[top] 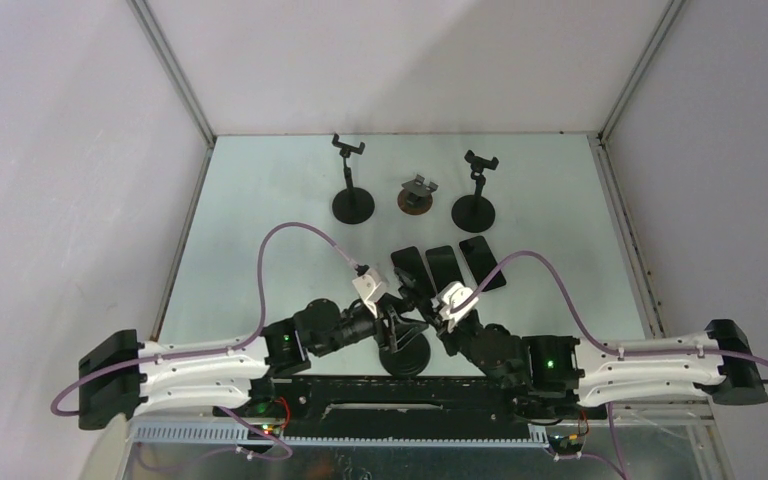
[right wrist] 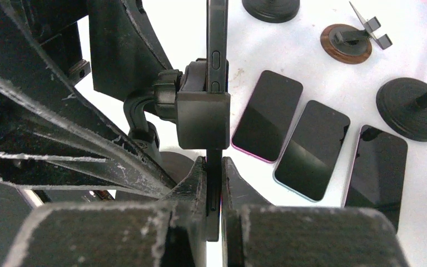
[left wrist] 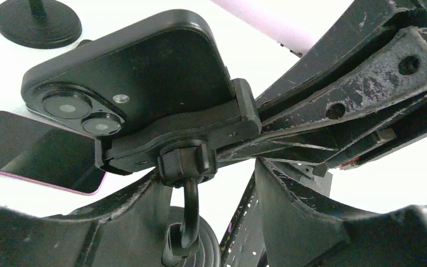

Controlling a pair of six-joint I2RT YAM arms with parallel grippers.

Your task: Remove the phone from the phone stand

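A black phone (left wrist: 144,72) with a camera bump sits in the clamp (left wrist: 233,119) of a phone stand. Edge-on in the right wrist view, the phone (right wrist: 217,33) passes through the clamp (right wrist: 203,119), its lower end pinched by my right gripper, which is shut on it. My left gripper stands open below the clamp, one finger to each side of the stand's thin neck (left wrist: 191,206). In the top view, the stand's round base (top: 405,357) rests near the front edge, partly hidden by the left gripper.
Behind the grippers lie three phones side by side: one with a pink edge (right wrist: 267,114), a middle one (right wrist: 311,150) and a right one (right wrist: 377,172). Two tall stands (top: 353,205) (top: 473,213) and a small one (top: 415,201) are farther back. The table's left side is clear.
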